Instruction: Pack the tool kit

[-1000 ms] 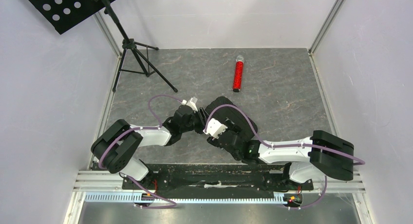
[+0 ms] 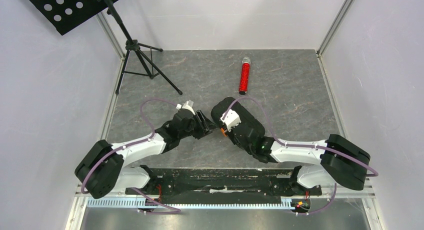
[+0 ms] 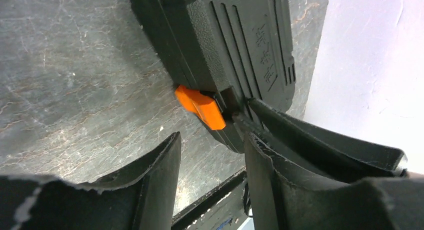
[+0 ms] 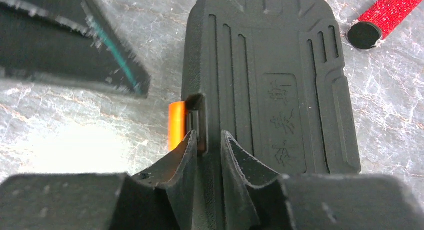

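Note:
A black tool case (image 2: 224,107) lies closed at the centre of the floor, with an orange latch on its side, also visible as an orange piece (image 4: 176,122) in the right wrist view. My right gripper is shut on the case's edge, below the latch. My left gripper stands part open just left of the case, facing the latch, with nothing between its fingers.
A red cylinder (image 2: 244,77) with a silver end lies behind the case. A black tripod stand (image 2: 132,44) occupies the back left. The floor at back right is clear; walls bound both sides.
My right gripper has shifted right along the case, exposing the orange latch in the top view. My left gripper has moved slightly to the left.

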